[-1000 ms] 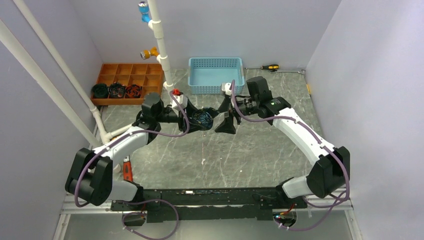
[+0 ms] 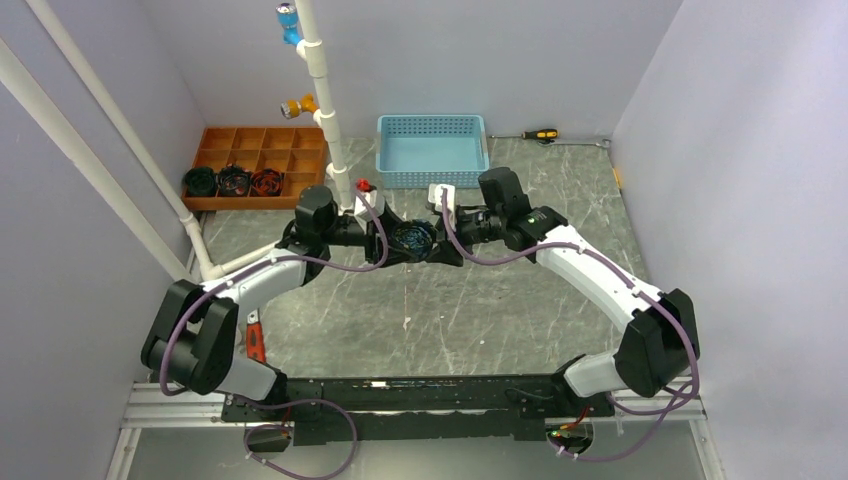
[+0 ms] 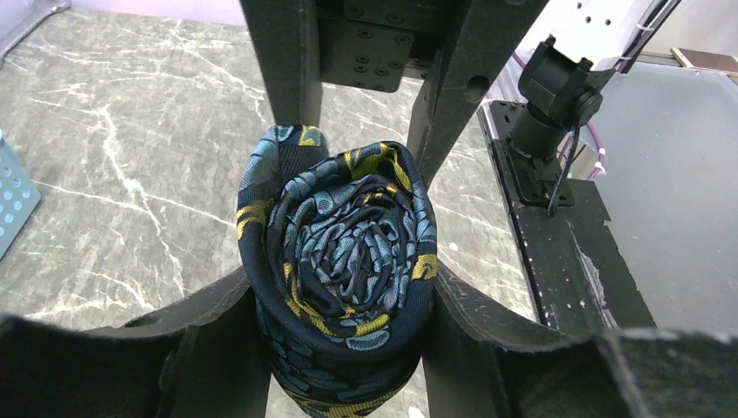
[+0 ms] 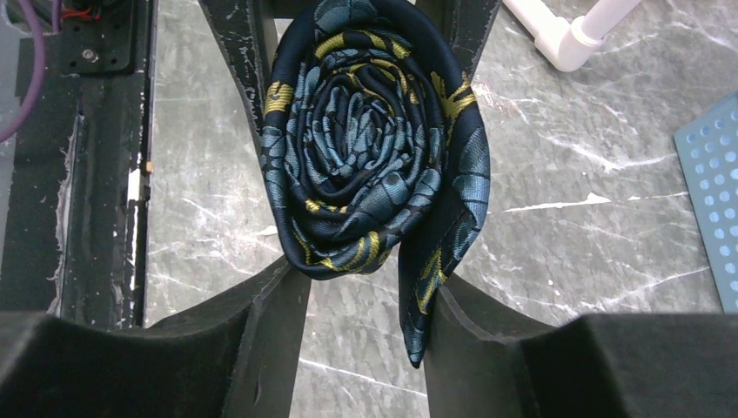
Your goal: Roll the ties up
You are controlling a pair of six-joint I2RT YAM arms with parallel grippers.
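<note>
A dark blue tie with yellow and light blue patterning is coiled into a roll [image 2: 411,239], held in the air between my two arms. My left gripper is shut on the roll, one finger pressing each side. Facing it, my right gripper has its fingers apart at the roll's near edge. In the right wrist view the tie's loose end [image 4: 422,300] hangs from the coil, against the right-hand finger [image 4: 474,348]. Rolled ties [image 2: 234,181] sit in compartments of the brown wooden box [image 2: 282,137].
A blue basket [image 2: 432,181] stands empty at the back. Beside it lies a screwdriver [image 2: 541,134]. White pipes [image 2: 318,70] rise at the left, near my left arm. An orange-handled tool [image 2: 255,340] lies front left. The grey marbled table [image 2: 470,325] is otherwise mostly clear.
My right gripper has moved left up to the roll, and its fingers have come closer together. The left gripper, with the roll, has shifted slightly right.
</note>
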